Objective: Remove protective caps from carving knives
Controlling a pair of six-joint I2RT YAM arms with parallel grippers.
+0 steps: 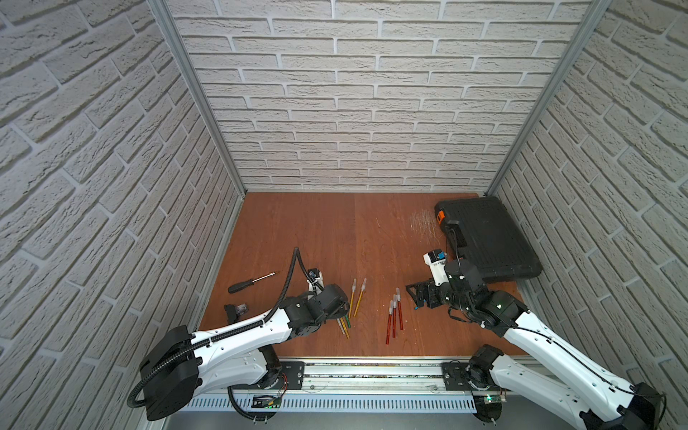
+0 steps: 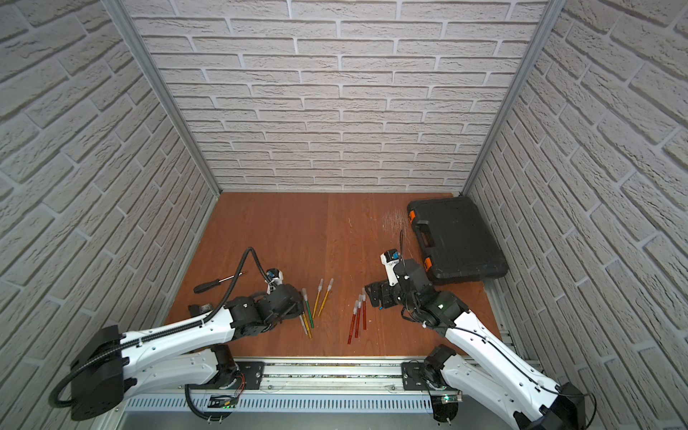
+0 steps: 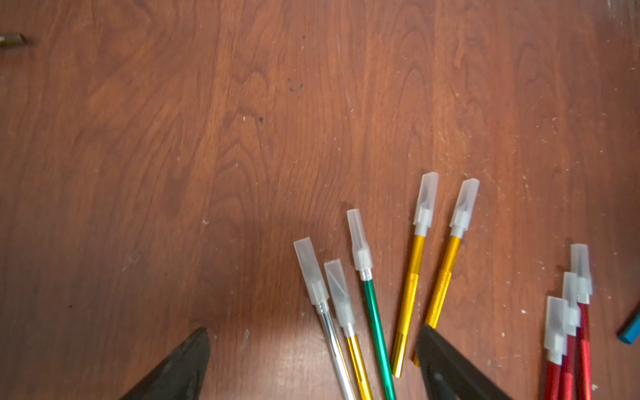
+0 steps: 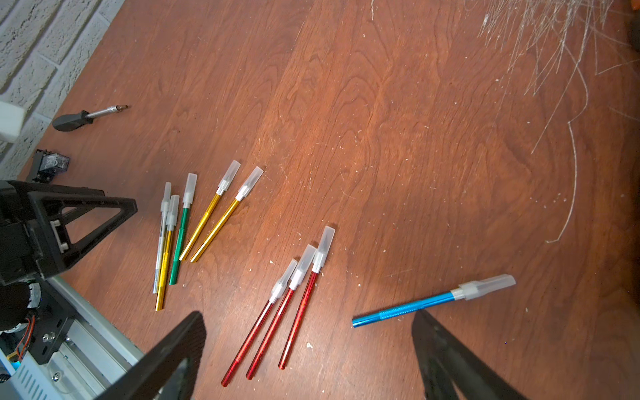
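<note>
Several capped carving knives lie flat on the table, each with a translucent cap over its tip. Beneath my open left gripper in the left wrist view are a silver knife [image 3: 336, 353], a green knife [image 3: 378, 333] and yellow knives. Three red knives [image 4: 270, 326] lie close together in the right wrist view. A blue knife [image 4: 403, 309] lies alone, its cap [image 4: 486, 286] pointing right. My right gripper is open above the red and blue knives, holding nothing. Nothing is between the left fingers either.
A black case [image 1: 487, 236] stands at the back right. At the left lie a screwdriver [image 4: 86, 118] and a small dark object [image 4: 48, 165]. The table's middle and back [image 1: 329, 222] are otherwise clear.
</note>
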